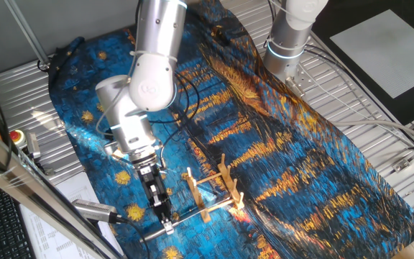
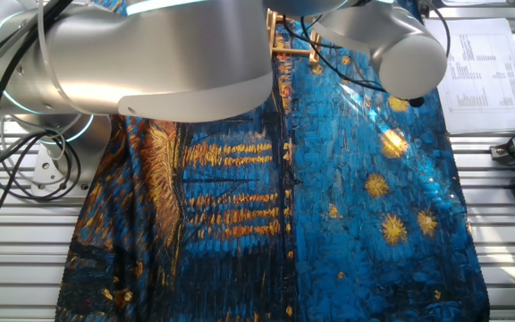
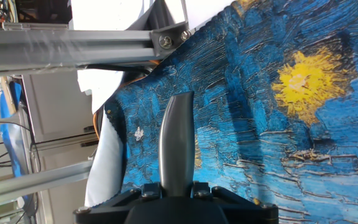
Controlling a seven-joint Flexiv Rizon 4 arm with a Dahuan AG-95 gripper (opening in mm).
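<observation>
A shiny metal utensil, seemingly a knife, is held by my gripper [image 1: 167,226], which is shut on it. The wrist view shows its smooth, slightly curved handle [image 3: 175,146] rising from between the fingers; the other end is out of sight there. In exterior view 1 the thin part [image 1: 190,214] reaches right, to the small wooden rack [image 1: 195,196] with upright pegs. Whether it rests on the rack or passes just above cannot be told. Exterior view 2 shows only part of the rack [image 2: 291,52]; the arm covers the gripper.
A blue and orange painted cloth [image 1: 300,187] covers the table, wrinkled at the right. Left of the gripper lie a grey cabled device [image 1: 94,211] and papers; a metal frame post [image 1: 38,183] stands nearby. Much of the cloth is free.
</observation>
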